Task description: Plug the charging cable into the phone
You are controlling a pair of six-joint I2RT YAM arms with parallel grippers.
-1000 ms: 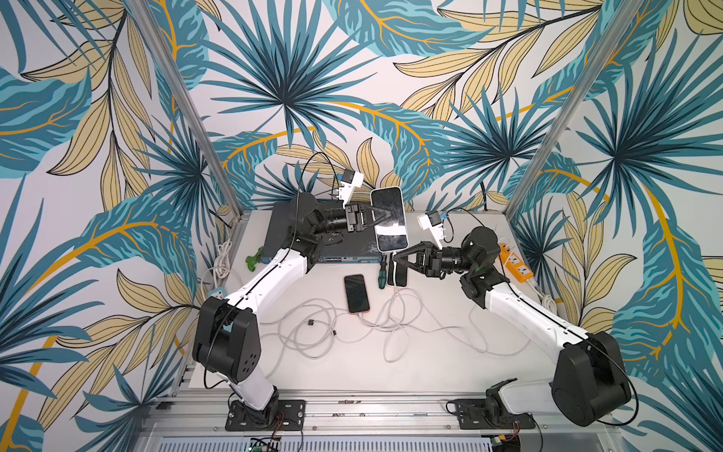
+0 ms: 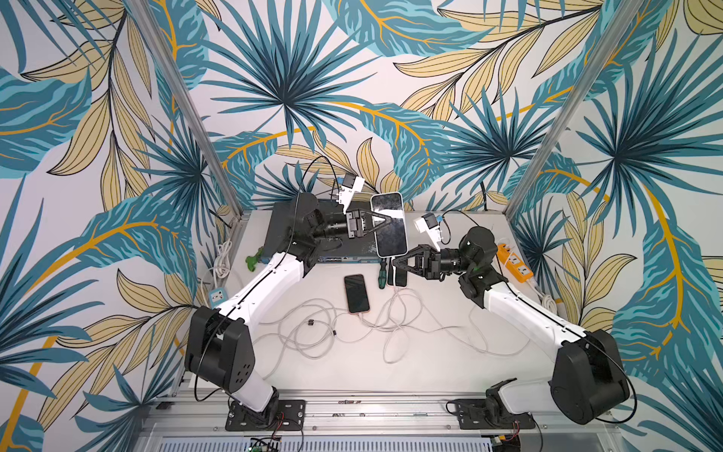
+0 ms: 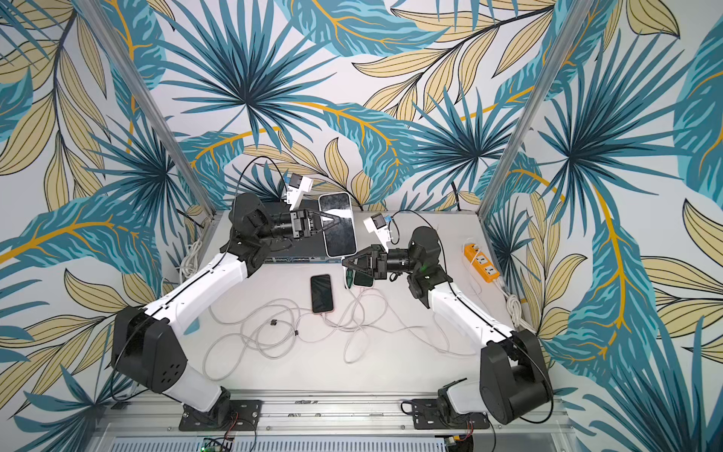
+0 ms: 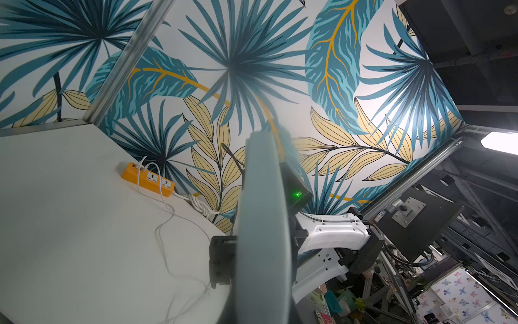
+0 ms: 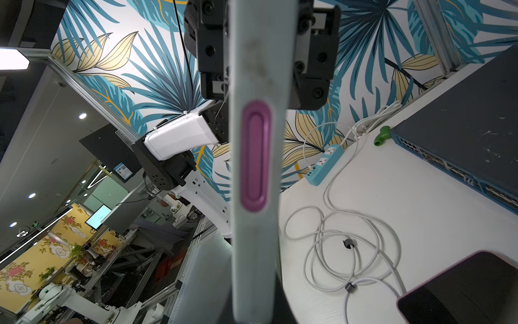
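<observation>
A white-edged phone (image 2: pixel 389 235) is held up in front of the dark box, screen facing the top cameras. My left gripper (image 2: pixel 390 219) is shut on its left side. Just below the phone's bottom edge are the fingertips of my right gripper (image 3: pixel 344 262), which is shut. In the top right view a thin white charging cable (image 3: pixel 349 284) runs up towards those tips, but its plug cannot be made out, nor whether it meets the phone. Both wrist views have a pale upright bar (image 5: pixel 253 243) across the middle, hiding the fingertips.
A dark phone (image 2: pixel 357 293), a green screwdriver (image 2: pixel 382 277) and a small black device (image 2: pixel 400 277) lie on the table. Cable loops (image 5: pixel 372 279) cover its middle. Power strips stand at both sides, orange (image 2: pixel 514 260) and blue (image 5: pixel 324 163). A dark box (image 5: pixel 464 118) fills the back left.
The phone has come slightly towards the table's front, its bottom edge closer to my right gripper's tips. My left arm's elbow has swung left. The right arm has hardly moved.
</observation>
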